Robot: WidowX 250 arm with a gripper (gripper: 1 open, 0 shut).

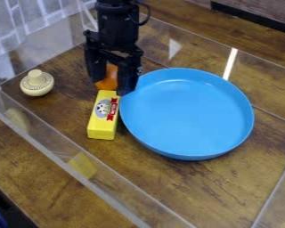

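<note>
My black gripper (113, 69) hangs over an orange object (107, 82), which is partly hidden behind it. The fingers reach down on either side of that object, but whether they touch or grip it I cannot tell. A yellow box (103, 120) with a panda picture lies in front of the orange object, left of a large blue plate (187, 116).
A white mushroom-like object (36, 82) stands at the left. Bare wooden table (192, 191) shows in front of and behind the plate. Clear panels run along the left and lower edges.
</note>
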